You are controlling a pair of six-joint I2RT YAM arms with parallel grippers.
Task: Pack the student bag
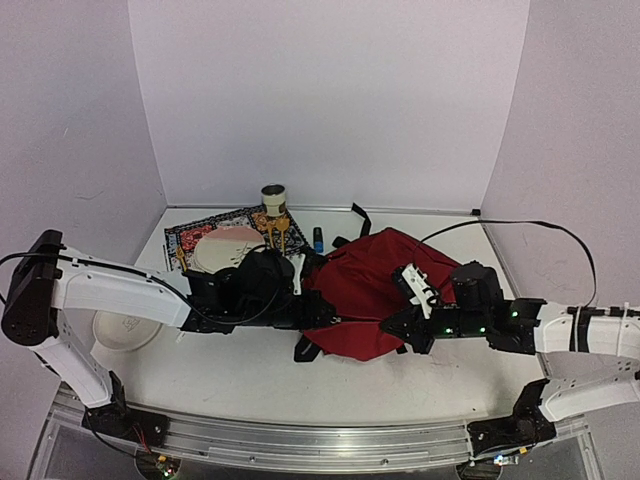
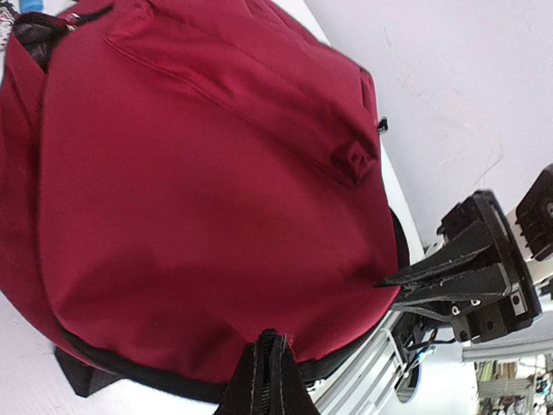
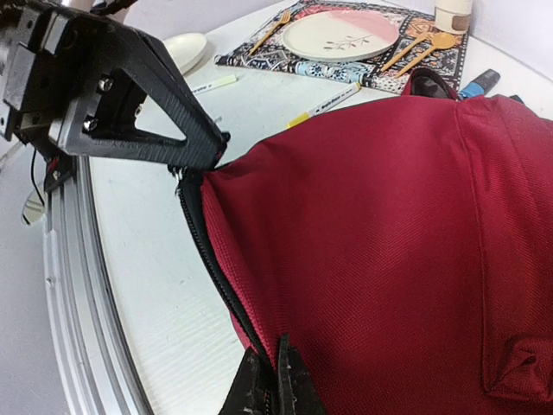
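Observation:
The red student bag lies flat on the table, with a black zip edge along its near side. In the top view my left gripper is at the near edge of the bag's mouth; in the right wrist view its fingertips pinch a corner of that zip edge. My right gripper is shut on the same edge farther right, and the left wrist view shows its fingertips closed on the red cloth. Between the two grippers the edge runs fairly straight. The inside of the bag is hidden.
A patterned mat with a pink and white plate, wooden cutlery and a cup is at the back left. A white lid-like disc lies at left. Markers lie beside the bag. The front table strip is clear.

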